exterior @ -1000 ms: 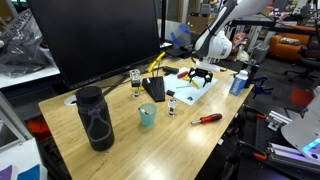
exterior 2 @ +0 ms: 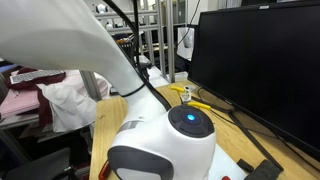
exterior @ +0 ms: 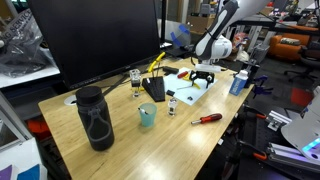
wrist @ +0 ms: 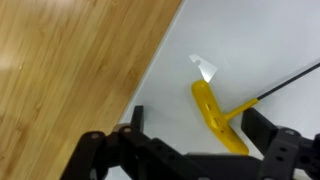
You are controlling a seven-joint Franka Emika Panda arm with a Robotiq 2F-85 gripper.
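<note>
A tool with a yellow T-shaped handle [wrist: 208, 105] and a thin dark shaft [wrist: 290, 80] lies on a white sheet [wrist: 165, 100]. My gripper stands open low over it in the wrist view. The handle sits between the fingers, nearer the right finger [wrist: 258, 128], while the left finger [wrist: 130, 133] is well clear of it. Exterior view 1 shows the gripper [exterior: 204, 76] over the far end of the white sheet [exterior: 188, 101]. The arm [exterior 2: 160, 145] hides the fingers in exterior view 2.
A red-handled screwdriver [exterior: 208, 119], a teal mug [exterior: 147, 115], a black cylinder [exterior: 95, 118] and a blue bottle [exterior: 239, 83] stand or lie about the table. A large monitor [exterior: 100, 45] lines the back. The front middle of the wooden table is bare.
Over the last second my gripper has come down toward the white sheet. The yellow handle, visible below it earlier in exterior view 1, is still partly in sight there.
</note>
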